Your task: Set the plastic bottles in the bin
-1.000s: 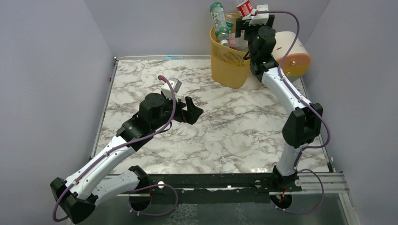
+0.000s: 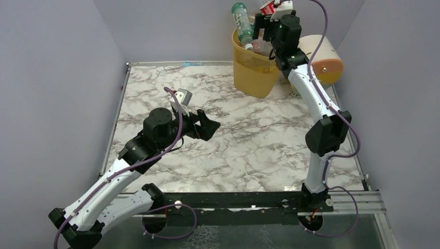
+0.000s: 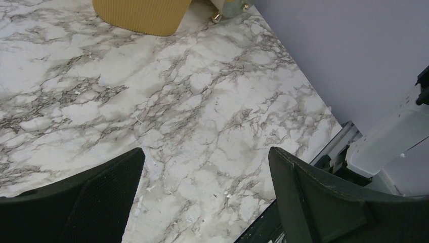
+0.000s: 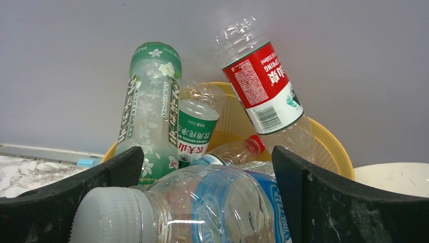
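Observation:
The yellow bin (image 2: 254,72) at the back of the table is crowded with plastic bottles: a tall green bottle (image 4: 152,101), a red-labelled bottle (image 4: 263,86) tilted high, a green-labelled one (image 4: 196,126) and others lower down. My right gripper (image 2: 264,26) is open over the bin's mouth; in the right wrist view a clear blue-labelled bottle (image 4: 212,207) with a white cap lies low between or just below its fingers. My left gripper is open over bare table, nothing between its fingers.
A cream and orange appliance (image 2: 319,57) stands right of the bin. The marble table (image 2: 218,150) is clear in front and to the left. Grey walls enclose the sides and back.
The right gripper has moved slightly toward the back and left over the bin. The left arm has drawn a little to the left.

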